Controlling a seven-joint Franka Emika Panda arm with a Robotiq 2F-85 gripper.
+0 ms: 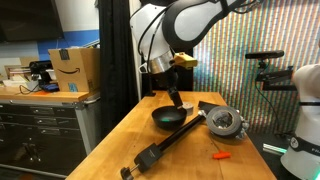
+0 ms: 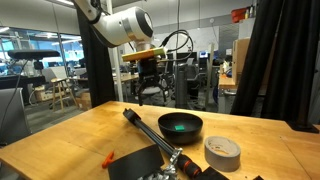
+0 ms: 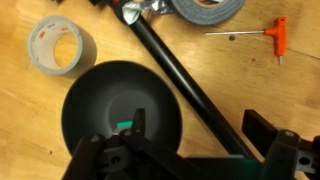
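Observation:
On the wooden table sits a black bowl point(image 1: 160, 122), with a small green item point(image 3: 124, 127) inside it. The same bowl point(image 2: 186, 137) appears right of centre in the second exterior view. My gripper is open, its two dark fingers wide apart and nothing held between them. From the side, the gripper point(image 1: 160, 84) hangs above the table close to the bowl. In the wrist view the left finger covers part of the bowl's lower right, and the right finger lies beyond a long black bar point(image 3: 185, 75).
A roll of tape point(image 3: 86, 50) lies beside the bowl. Near the bar are a silver tape roll point(image 3: 210, 10) and an orange-handled hex key point(image 3: 279, 36). The bar point(image 1: 175, 137) runs diagonally past the bowl. Bare table lies to the left in exterior view 1.

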